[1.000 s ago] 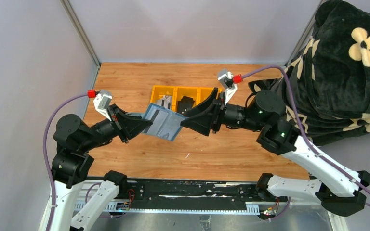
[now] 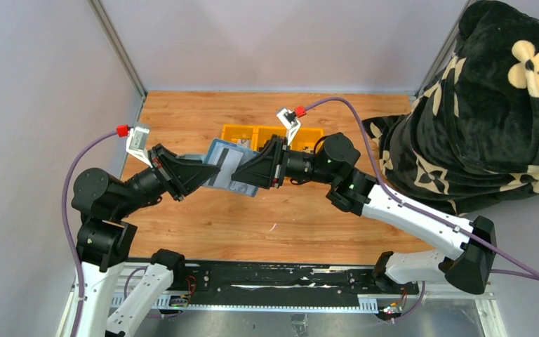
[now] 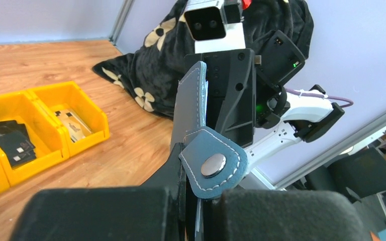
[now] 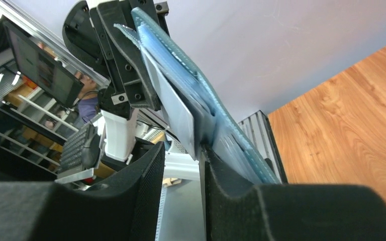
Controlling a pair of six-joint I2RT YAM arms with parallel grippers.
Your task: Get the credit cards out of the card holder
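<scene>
A blue-grey stitched card holder with a snap flap is held in the air by my left gripper, which is shut on it. My right gripper is at the holder's other side, its fingers part open around the edge of the cards. In the right wrist view pale cards in clear sleeves stand inside the holder, their ends right between the right fingertips; whether these grip a card I cannot tell.
Yellow bins holding dark and pale items stand on the wooden table behind the holder. A dark flowered blanket is heaped at the right. The table's front part is clear.
My right gripper has moved left from a second ago, up to the holder's edge. The left gripper and holder have shifted slightly left since about a second ago.
</scene>
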